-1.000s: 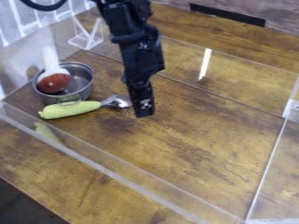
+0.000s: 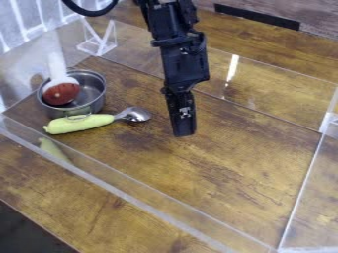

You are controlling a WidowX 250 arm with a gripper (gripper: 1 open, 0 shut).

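Note:
My black gripper [image 2: 183, 121] hangs shut over the middle of the wooden board, nothing visible between its fingers. It is to the right of a metal spoon [image 2: 133, 115] and a pale green corn-like toy [image 2: 74, 124]. At the left, a steel bowl [image 2: 89, 96] holds a red object [image 2: 59, 93] with a white piece standing up from it.
Clear low walls surround the wooden work area [image 2: 224, 188], with wide free room to the right and front. The corn-like toy's reflection [image 2: 53, 152] shows at the lower left in the clear front wall.
My gripper has moved to the right across the board, away from the spoon. The bowl, spoon and corn-like toy look unchanged.

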